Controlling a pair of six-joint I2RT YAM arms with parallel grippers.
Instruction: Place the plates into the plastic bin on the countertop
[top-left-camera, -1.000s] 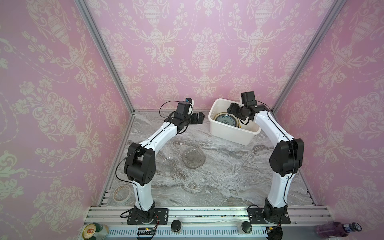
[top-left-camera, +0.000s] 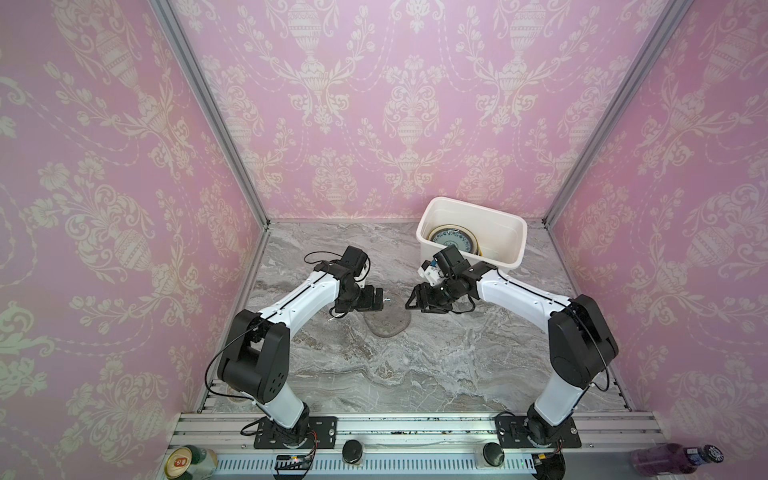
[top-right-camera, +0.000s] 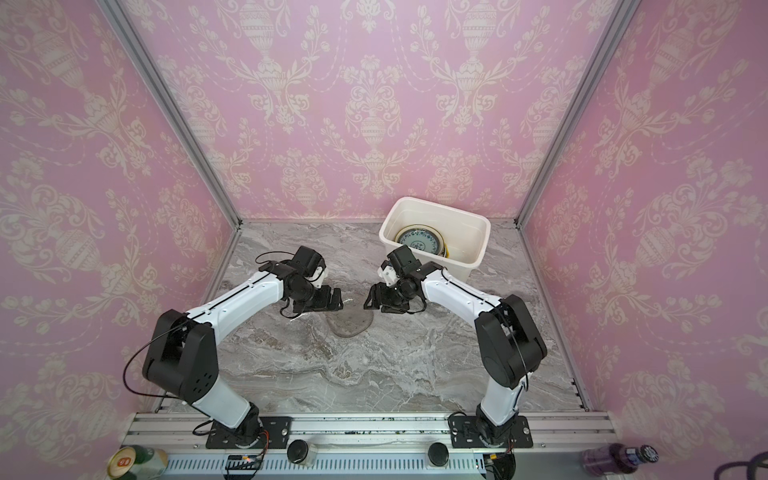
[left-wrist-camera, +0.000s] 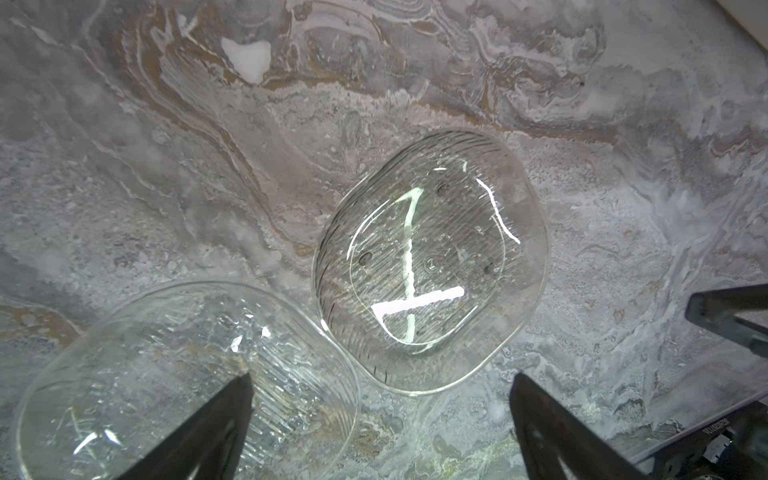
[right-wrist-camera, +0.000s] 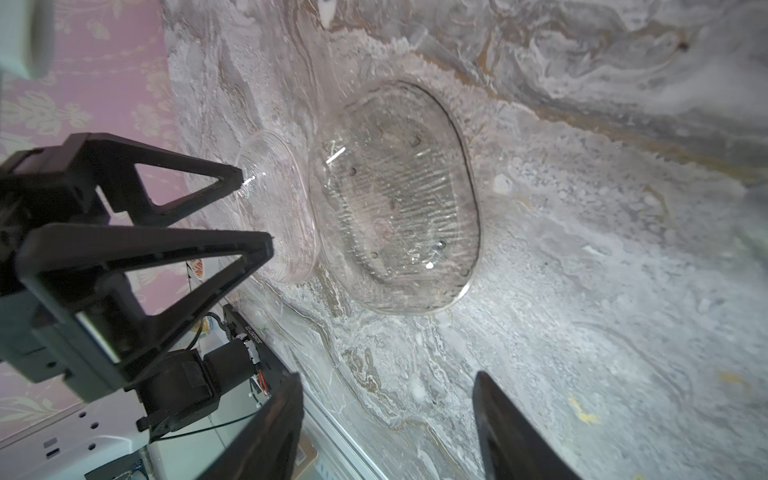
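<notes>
A clear rounded plate (left-wrist-camera: 432, 264) lies in the middle of the marble countertop, with a second clear plate (left-wrist-camera: 176, 376) beside it to the left. Over them hangs my left gripper, open and empty. My right gripper is just right of the middle plate, above the counter, its fingers apart and empty. A white plastic bin (top-left-camera: 512, 240) stands at the back right, holding stacked plates, with a patterned one (top-right-camera: 420, 240) on top.
The front of the countertop (top-left-camera: 432, 368) is clear except for a round clear plate at the far left. The back left is mostly free. Walls close in the workspace at the back and sides.
Both arms have come down and forward from the back toward the clear plates. My right gripper has left the space over the bin.
</notes>
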